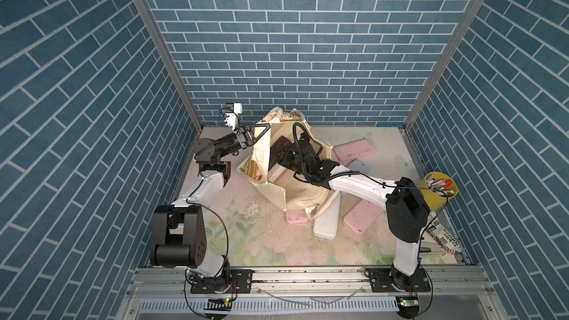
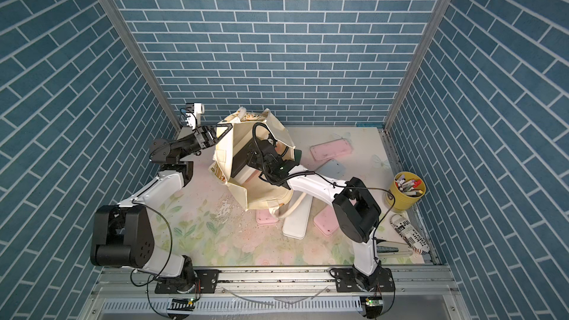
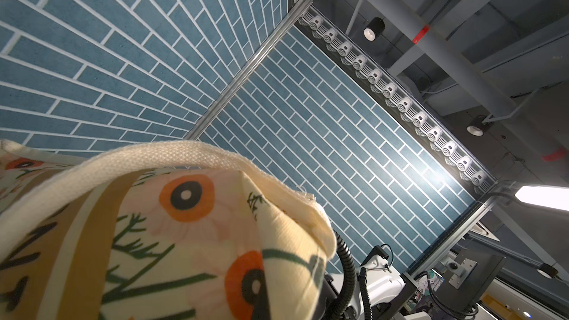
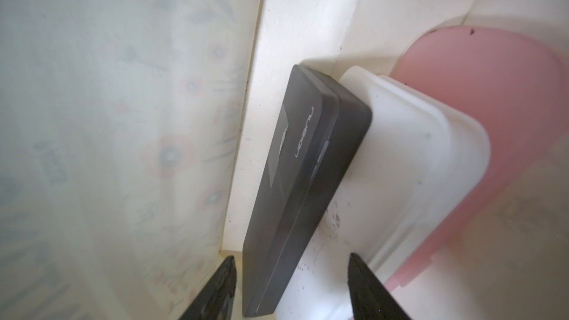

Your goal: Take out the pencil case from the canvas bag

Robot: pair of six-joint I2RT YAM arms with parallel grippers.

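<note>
The cream canvas bag [image 1: 302, 195] stands open mid-table. Inside, the right wrist view shows a long black case [image 4: 296, 154], a white case [image 4: 409, 160] and a pink case [image 4: 480, 65]. My right gripper is inside the bag, fingers apart at the near end of the black and white cases; nothing is visibly held. My left gripper [image 1: 260, 133] is at the bag's upper left rim, its exact grip hard to see; its wrist view shows mostly tiled wall and ceiling, with flowered fabric [image 3: 183, 243] and strap at lower left.
Pink cases [image 1: 354, 150], a white case [image 1: 326, 222] and a grey-blue case [image 2: 329, 169] lie outside the bag. A yellow pen cup [image 2: 406, 201] stands at right, near a printed pouch [image 2: 409, 234].
</note>
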